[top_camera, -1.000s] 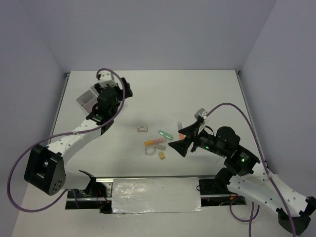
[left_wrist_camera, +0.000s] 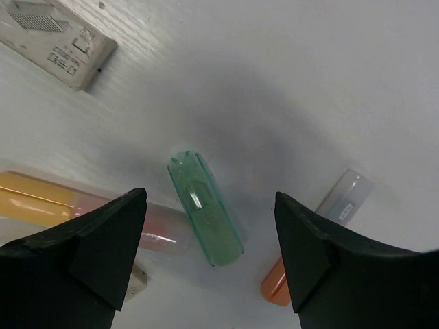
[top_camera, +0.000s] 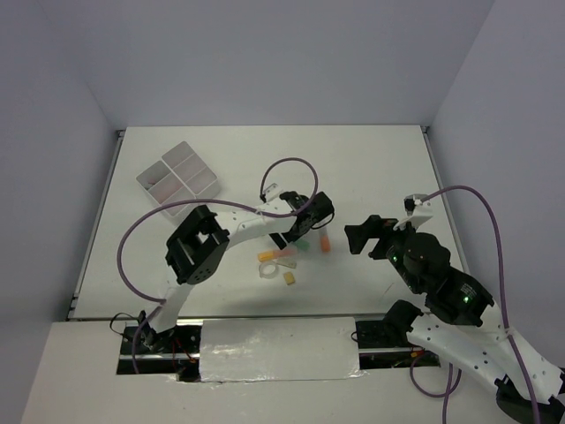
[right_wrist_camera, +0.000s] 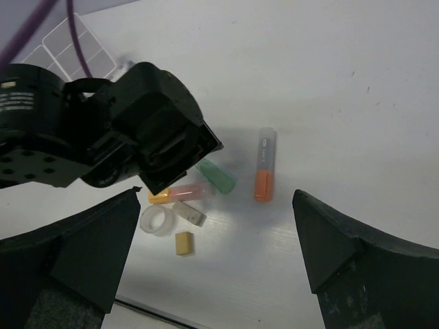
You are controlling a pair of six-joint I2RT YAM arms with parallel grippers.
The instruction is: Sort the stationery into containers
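Note:
A green translucent stick lies on the white table. Over it, my left gripper is open, one finger on each side and no contact visible. An orange-and-pink stick lies beside the green one, partly hidden by a finger. A grey-and-orange stick passes behind the other finger. To the upper left is a pale printed block. In the right wrist view, my right gripper is open and empty, above the table's right side. The grey compartment container stands at the back left.
Near the sticks lie a clear tape ring, a small yellow block and a small pale eraser. Something pinkish is in one container compartment. Table space behind and to the right is clear.
My left arm has swung right from the container, over to the green stick, which it now mostly hides from above. The right arm has drawn back to the right.

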